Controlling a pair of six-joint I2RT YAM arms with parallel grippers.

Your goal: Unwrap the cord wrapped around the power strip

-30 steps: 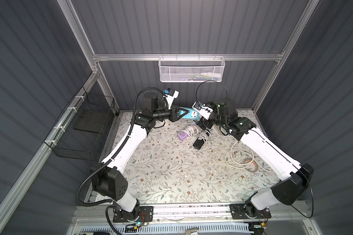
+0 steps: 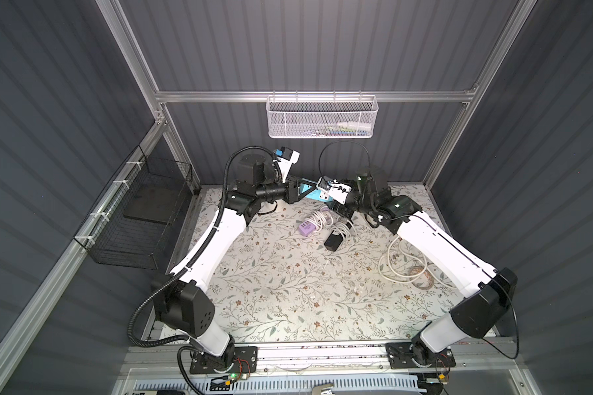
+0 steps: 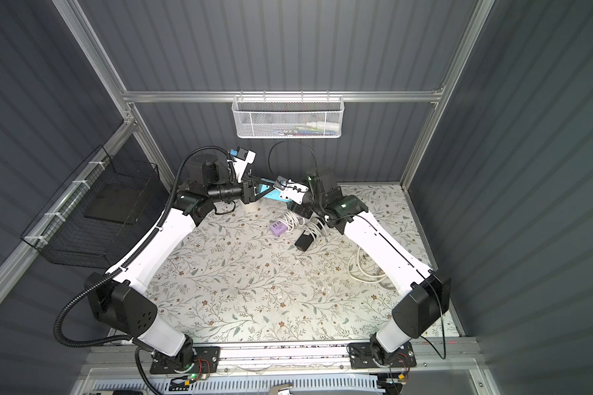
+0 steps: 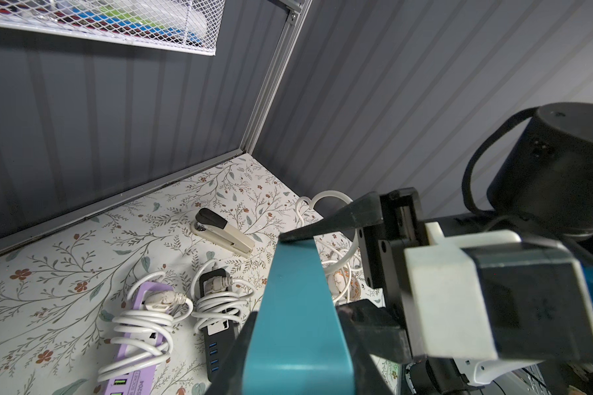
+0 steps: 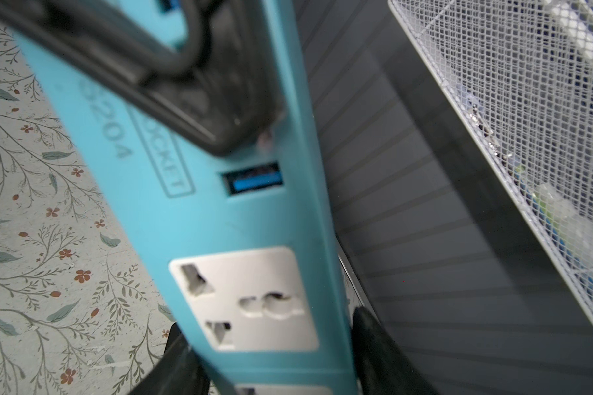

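Note:
A light blue power strip [image 2: 320, 194] is held up above the table's back. My left gripper is shut on it, one dark finger [image 5: 237, 85] lying across its socket face in the right wrist view. My right gripper is part open at the other end, its fingers [image 5: 383, 362] on either side of the strip. No cord shows wrapped around the visible part of this strip. On the table lie a purple strip [image 4: 138, 380] and a black strip [image 4: 217, 345], each with white cord [image 4: 141, 329] coiled around it.
Loose loops of white cord [image 2: 407, 279] lie on the table's right; where they lead is hidden. A stapler [image 4: 224, 234] rests behind the strips. A white mesh basket [image 2: 322, 123] hangs on the back wall. The front of the table is clear.
My right arm has moved left, bringing its gripper farther along the blue strip. The left arm and the strips on the table look unmoved.

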